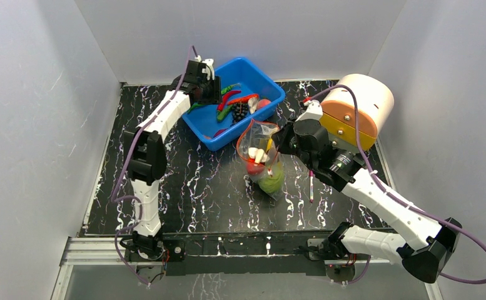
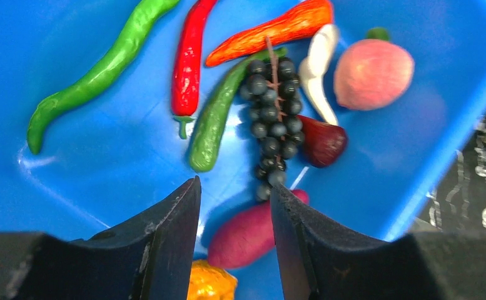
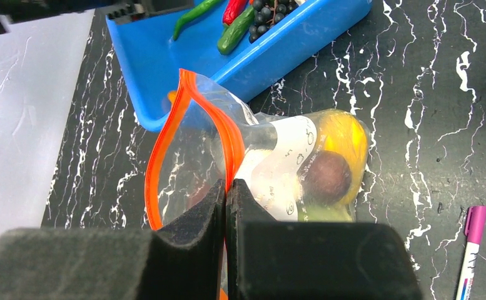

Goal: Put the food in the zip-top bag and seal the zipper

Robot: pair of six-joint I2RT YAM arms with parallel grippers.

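The zip bag (image 1: 256,169) stands on the counter holding red, green, yellow and white foods, its orange-rimmed top open. My right gripper is shut on the bag's rim. My left gripper hangs part open over the blue bin (image 1: 262,84), nothing visible between its fingers. In the bin lie green peppers (image 2: 96,81), red peppers (image 2: 187,65), an orange pepper (image 2: 253,39), grapes (image 2: 268,112), a peach (image 2: 371,75), a pink oblong food (image 2: 237,234) and a yellow food (image 2: 209,281).
A cream and yellow machine (image 1: 356,106) stands at the back right. A pink marker (image 3: 471,237) lies right of the bag. The counter's left front is clear. Walls close in the sides and back.
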